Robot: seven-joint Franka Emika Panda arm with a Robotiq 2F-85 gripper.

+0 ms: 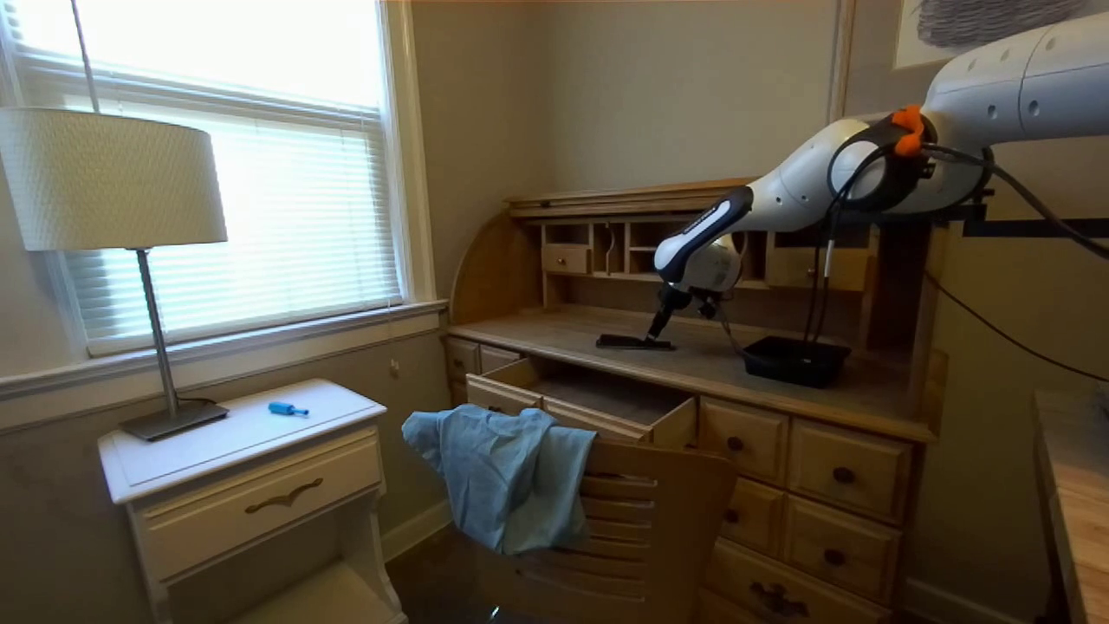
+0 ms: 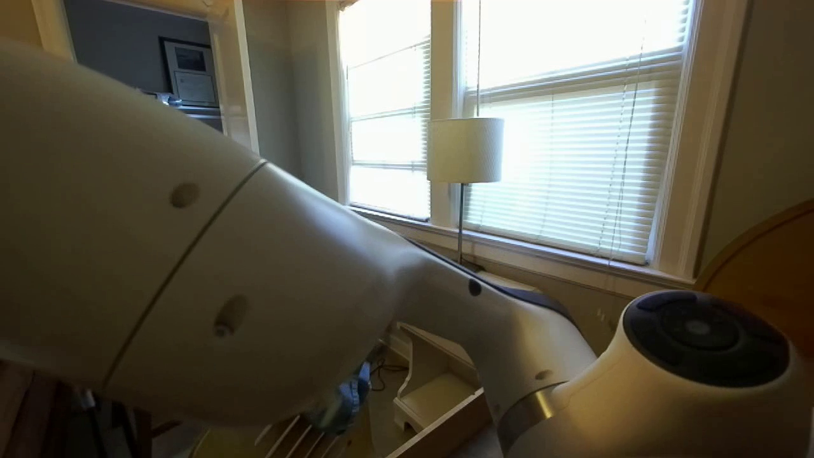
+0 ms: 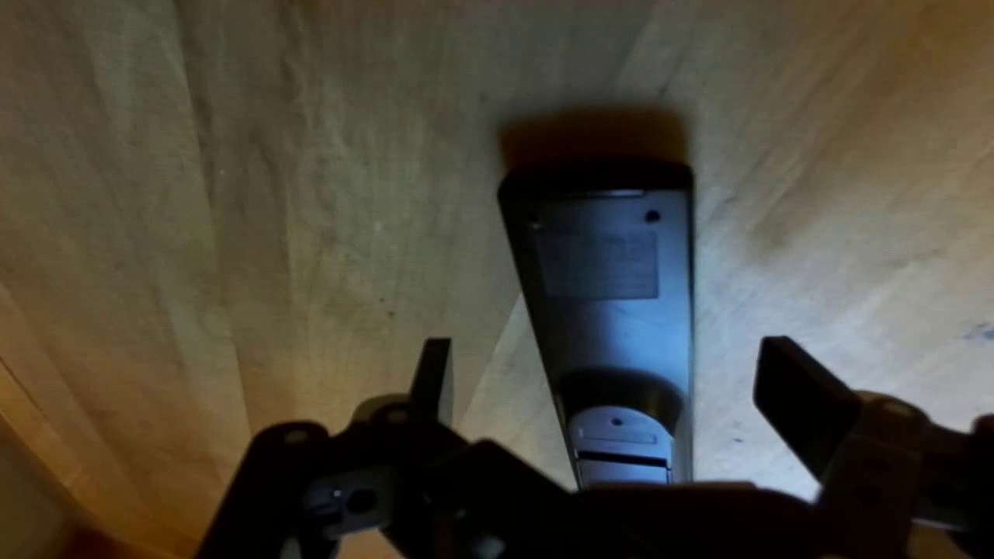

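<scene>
A long black remote control lies on the wooden desktop, its back side with the battery cover facing up in the wrist view. My gripper is open above it, one finger on each side of the remote and wood showing between each finger and its edges. The remote's near end is hidden behind the gripper's body. In exterior view 1, the gripper points down at the right part of the dark remote on the desk. The second exterior view shows mostly the arm; neither gripper nor remote appears there.
A black tray stands on the desk, right of the gripper. Below the desk's front edge a drawer is pulled out. A chair draped with a blue cloth is in front. The desktop left of the remote is clear.
</scene>
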